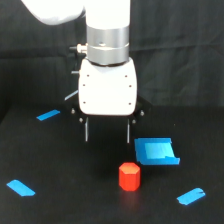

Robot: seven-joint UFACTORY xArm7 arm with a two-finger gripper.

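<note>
A red six-sided block point(129, 177) stands upright on the dark surface, in front of a blue square tray point(156, 151). My gripper point(107, 130) hangs above and to the left of the block in the picture, its two thin dark fingers pointing down and spread wide. Nothing shows between them. The tray looks empty, and the block stands clear of its lower left side.
Flat blue pieces lie at the left rear point(48, 115), the left front point(20, 188) and the right front point(191, 196). Bare dark surface stretches across the left and centre. A dark curtain point(180, 60) closes the back.
</note>
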